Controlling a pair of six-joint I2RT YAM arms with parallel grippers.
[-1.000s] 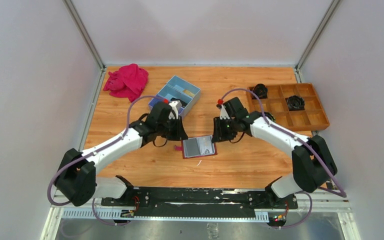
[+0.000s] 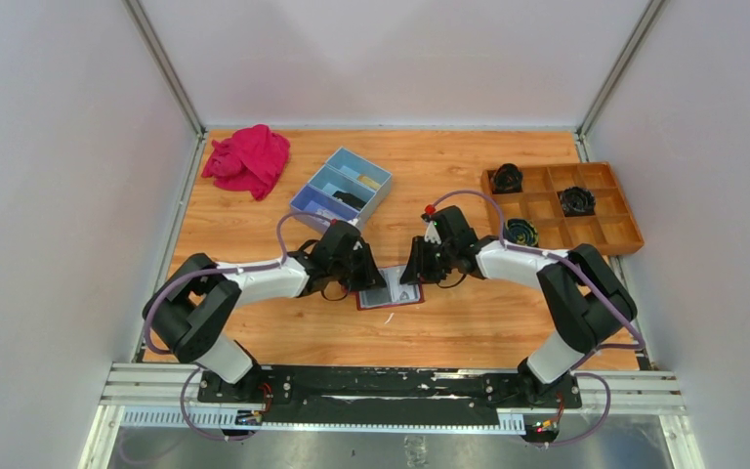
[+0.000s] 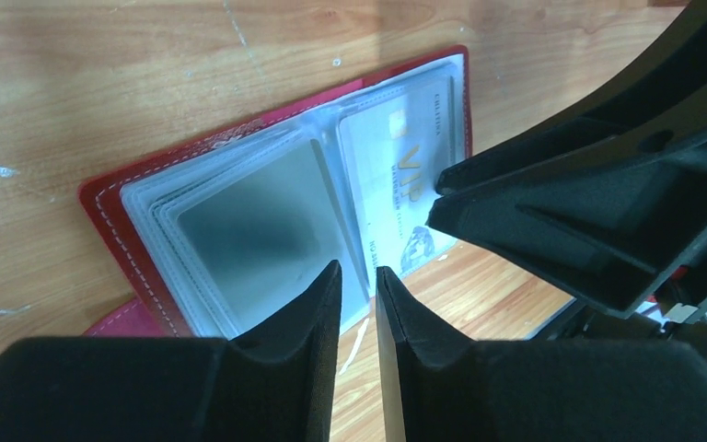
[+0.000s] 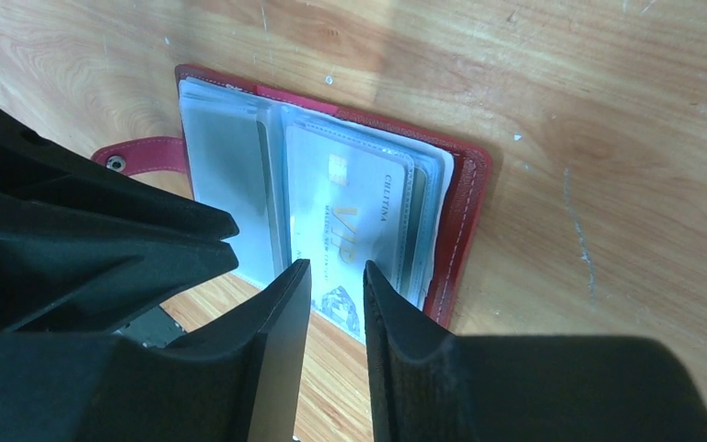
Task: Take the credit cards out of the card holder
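The dark red card holder (image 2: 392,306) lies open and flat on the table, with clear sleeves on both halves. Under the clear plastic of its right half, a pale VIP card (image 4: 336,203) shows in both wrist views. The left half's sleeve (image 3: 249,235) looks plain grey-green. Over that left half, my left gripper is slightly open, with a narrow empty gap between its fingertips. My right gripper hangs over the right half, partly open, nothing between its fingers. Whether any fingertip touches the plastic, I cannot tell.
A blue-grey divided box (image 2: 382,191) stands behind the holder, and a pink cloth (image 2: 250,159) lies at the back left. On the right is a wooden tray (image 2: 596,232) with dark coils. The table in front of the holder is mostly clear.
My left gripper has moved right and toward the front, from beside the holder to over its left half. My right gripper has shifted slightly left, over the right half. The holder has stayed in place.
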